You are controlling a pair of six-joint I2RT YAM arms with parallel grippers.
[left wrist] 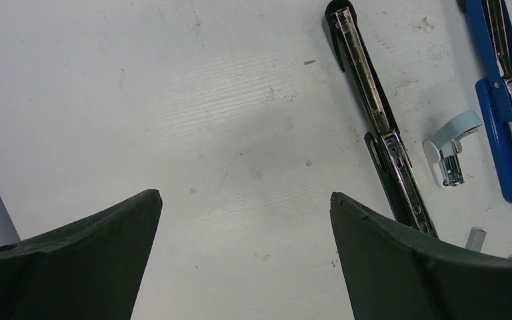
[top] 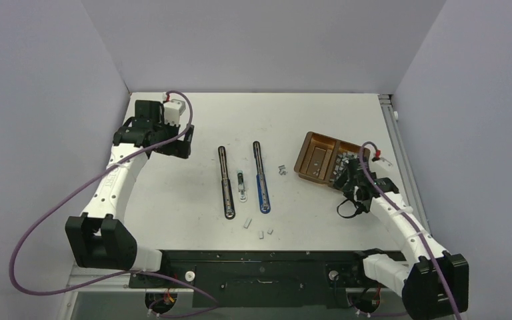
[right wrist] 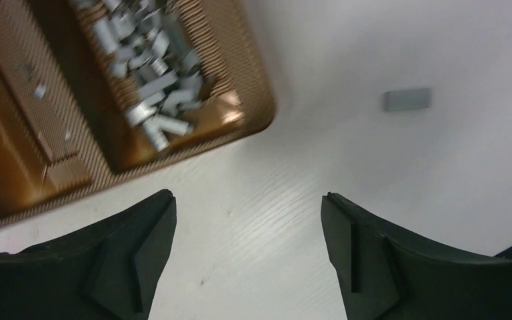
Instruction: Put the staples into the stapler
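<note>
Three staplers lie mid-table: a long black one (top: 227, 187), a small pale one (top: 242, 186) and a long blue one (top: 262, 181), the long ones with metal tracks exposed. A few staple strips (top: 247, 223) lie loose in front of them. My left gripper hangs open, left of the black stapler, empty. My right gripper is open and empty at the near-right edge of the brown tray (top: 309, 150), whose right compartment holds several grey staple pieces (right wrist: 160, 87); the right wrist view is blurred.
A single grey block (right wrist: 407, 99) lies outside the tray. Small bits (top: 282, 170) lie left of the tray. The back and left of the table (top: 240, 113) are clear. Walls border both sides.
</note>
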